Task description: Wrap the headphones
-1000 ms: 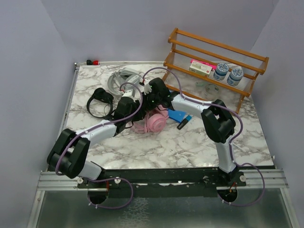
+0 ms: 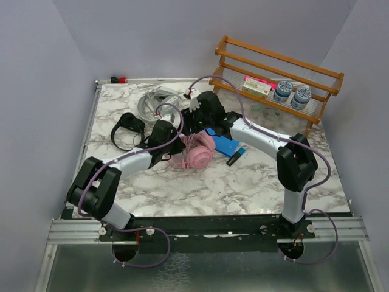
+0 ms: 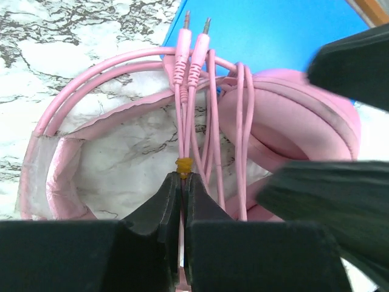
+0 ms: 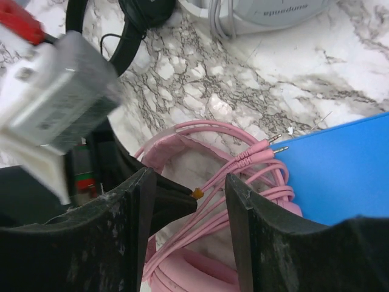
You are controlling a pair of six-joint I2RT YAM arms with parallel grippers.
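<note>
The pink headphones (image 2: 200, 151) lie on the marble table, with their cable (image 3: 214, 134) looped across the headband and two plugs (image 3: 189, 55) side by side. My left gripper is shut at the cable, and a small orange tie (image 3: 183, 165) shows right at its fingertips. From the right wrist view, the same orange tie (image 4: 197, 193) sits at the left gripper's tip, against the cable strands. My right gripper is open above the headphones; its own fingers (image 4: 234, 201) stand apart, with the left gripper's tip visible beyond the gap.
A blue flat object (image 2: 225, 145) and a dark marker-like item (image 2: 236, 156) lie to the right. Black headphones (image 2: 129, 125) and white headphones (image 2: 159, 100) rest at the back left. A wooden rack (image 2: 273, 67) stands at the back right. The front table is clear.
My right arm has moved back and to the right, and its gripper has drawn up off the cable area. The left gripper stays at the headphones, with its arm shifted slightly.
</note>
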